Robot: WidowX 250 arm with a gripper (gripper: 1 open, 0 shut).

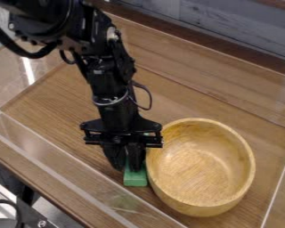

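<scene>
My black gripper (124, 151) is low over the wooden table, just left of a yellow bowl (199, 167). Directly beneath it, a green block (135, 178) lies against the bowl's left side, its upper part hidden behind the fingertips. Whether the fingers hold the block is unclear from this view.
The wooden table (50, 107) is clear to the left and behind the arm. A pale strip runs along its near-left edge, with dark space and a cable beyond. A grey panelled wall stands at the back.
</scene>
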